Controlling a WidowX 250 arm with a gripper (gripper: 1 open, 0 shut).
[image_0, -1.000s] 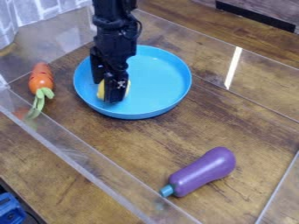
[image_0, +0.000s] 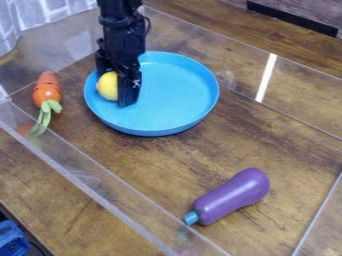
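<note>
A blue plate (image_0: 174, 100) lies on the wooden table in the upper middle. On its left part sits a yellow object (image_0: 111, 87), partly covered by my black gripper (image_0: 115, 90), which reaches down from the top. Whether the fingers hold it is hard to tell. A carrot toy (image_0: 47, 92) lies left of the plate. A purple eggplant toy (image_0: 234, 194) lies at the lower right.
A clear barrier runs along the left and bottom, with a blue object (image_0: 11, 240) beyond it at the lower left corner. The table right of the plate and below it is clear except for the eggplant toy.
My gripper has moved left across the plate, and more of the yellow object shows now, at the plate's left side.
</note>
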